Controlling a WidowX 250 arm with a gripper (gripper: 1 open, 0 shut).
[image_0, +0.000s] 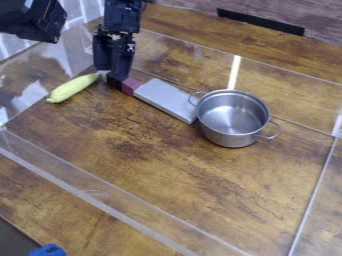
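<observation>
The black gripper (114, 62) is at the upper left, low over the table beside the maroon end of a grey rectangular block (163, 98). A pale yellow-green corn-like item (71, 88) lies to its lower left. A steel pot (234, 118) with two handles stands at the right, beside the block's far end. The fingertips are dark and small, so what lies between them is unclear; the gripper appears open.
The wooden table (174, 190) is clear in the front and middle, with clear plastic edges around it. A blue object (47, 249) sits at the bottom left corner, off the work area.
</observation>
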